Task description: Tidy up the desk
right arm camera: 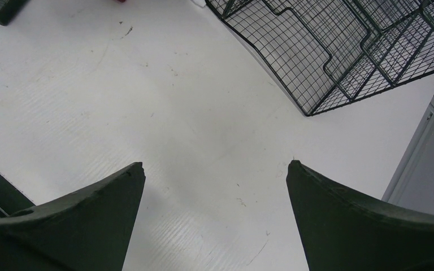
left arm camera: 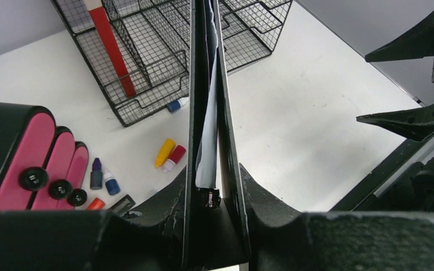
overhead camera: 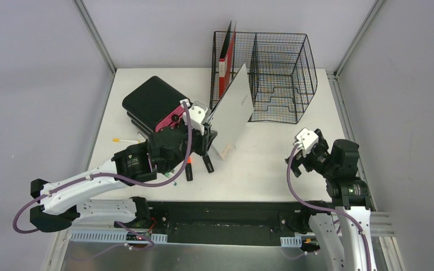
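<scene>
My left gripper is shut on the edge of a white folder, raised nearly upright in front of the wire organizer. In the left wrist view the folder is edge-on between the fingers. A red folder stands in the organizer's left compartment. Black cases with pink sides are stacked on the left. Markers and small bottles lie on the desk. My right gripper is open and empty above the desk at the right.
The organizer's right compartment looks empty. The front right of the desk is clear. Grey walls border the desk's sides and back.
</scene>
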